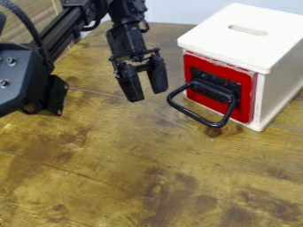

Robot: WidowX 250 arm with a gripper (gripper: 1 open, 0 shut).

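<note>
My black gripper [145,82] hangs above the wooden floor at the upper middle, open, its two fingers apart with empty space between them. To its right, apart from it, stands a white box [243,35] with a slot in its top and a red front panel [244,106]. A black U-shaped handle [199,119] on a black plate sticks out from that panel toward the lower left.
A black arm mount [24,80] fills the upper left, with cables. The wooden surface [130,177] is clear across the lower half. A pale wall runs along the back.
</note>
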